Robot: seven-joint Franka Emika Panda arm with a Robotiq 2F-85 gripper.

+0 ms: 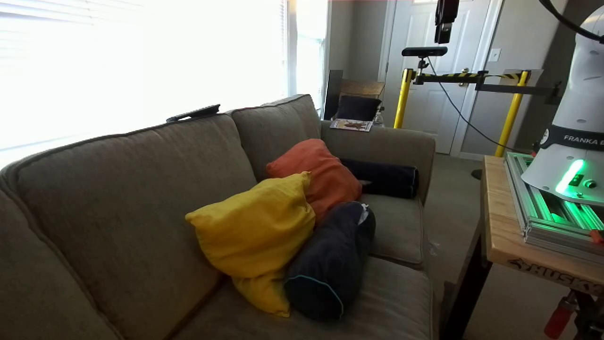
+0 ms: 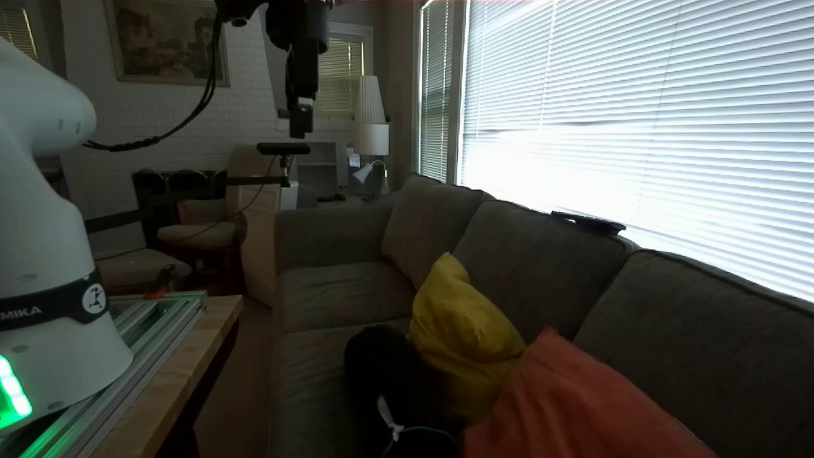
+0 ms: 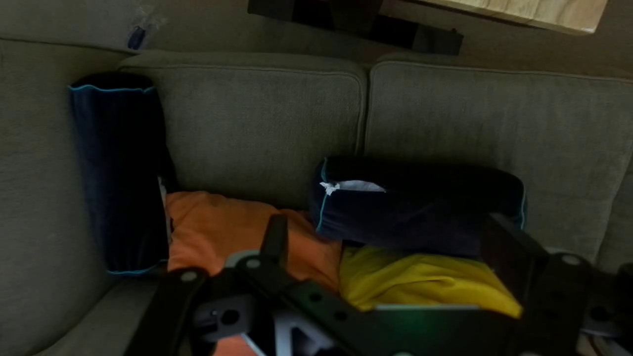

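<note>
My gripper is open above the couch, its two black fingers wide apart with nothing held between them. In exterior view 1 the gripper hangs high, well clear of the cushions. A yellow pillow leans against the couch back, with an orange pillow beside it. A dark blue bolster lies on the seat in front of the yellow pillow. Another dark bolster rests along the couch's arm, touching the orange pillow. The gripper's body covers parts of the orange and yellow pillows in the wrist view.
The grey couch runs beneath a bright window. A flat dark object lies on top of its back. Opposite stands the wooden workbench bearing the arm's base. Bare seat shows between the bolsters.
</note>
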